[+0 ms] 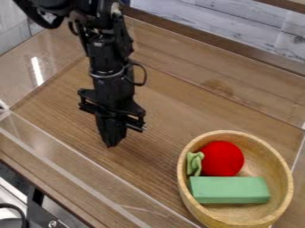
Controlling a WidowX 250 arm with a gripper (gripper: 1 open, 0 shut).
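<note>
My black gripper (111, 135) hangs low over the wooden table at the centre left, shut, with nothing visible between its fingers. At the bottom right a light wooden bowl (274, 178) holds a red ball (224, 157), a green block (230, 189) and a small light-green item (194, 164) at its left side. The gripper is apart from the bowl, up and to the left of it.
The wooden table (179, 89) is clear around the gripper and behind the bowl. A white plank surface (251, 31) lies beyond the back edge; dark cables (12, 214) show beside the table at the bottom left.
</note>
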